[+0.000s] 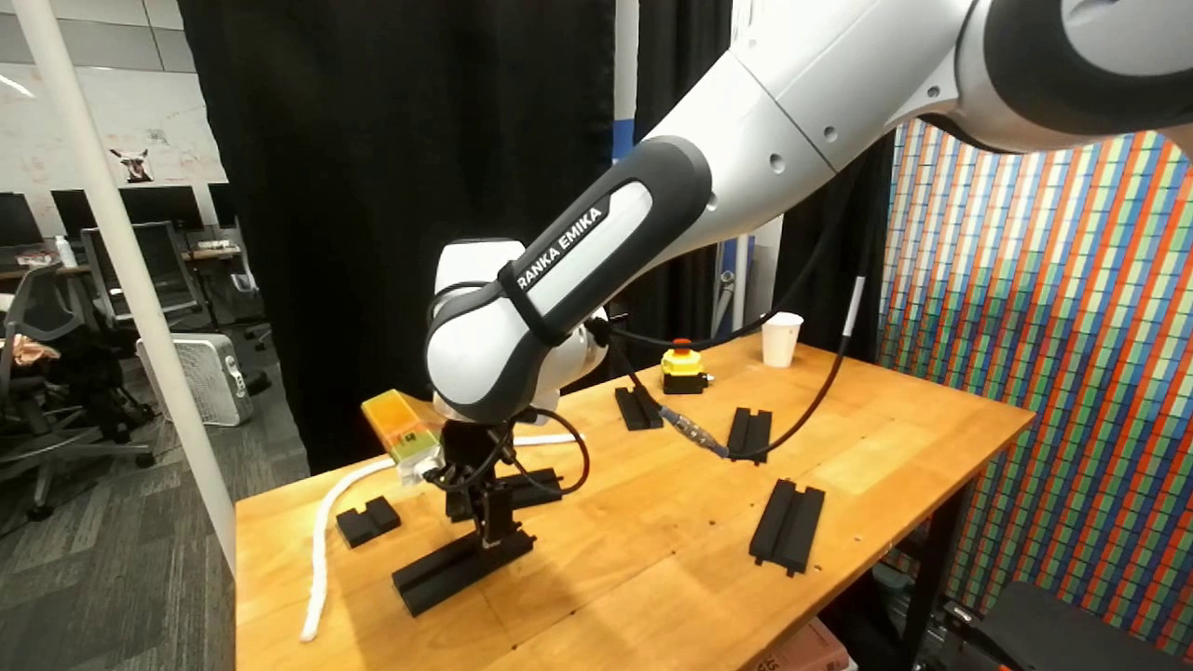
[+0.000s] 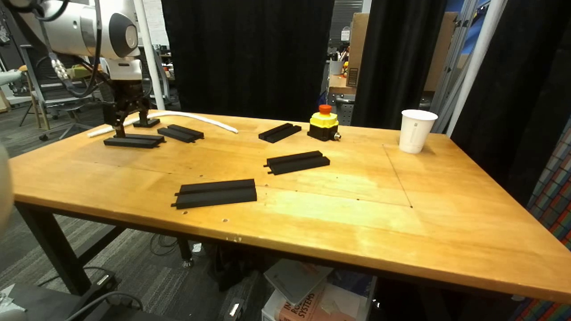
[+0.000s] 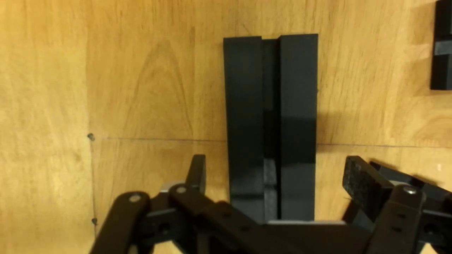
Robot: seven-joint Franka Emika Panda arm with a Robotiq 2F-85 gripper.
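My gripper is open, with a wide gap between its two fingers. In the wrist view a long black grooved track piece [image 3: 271, 97] runs through that gap, one finger off each side and wood visible between. Exterior view 1 puts the gripper [image 1: 492, 526] over the same piece [image 1: 431, 576] near the table's left front. It is partly hidden by the hand. From exterior view 2, the fingertips appear just over the track piece [image 2: 134, 141]; whether they touch it I cannot tell.
A second track piece [image 1: 531, 488] lies close behind the hand, and a short black block [image 1: 366, 520] to its left. A white cord [image 1: 319, 559] curves past them. Farther right are other track pieces, a yellow-red emergency stop [image 2: 324, 123] and a paper cup [image 2: 417, 131].
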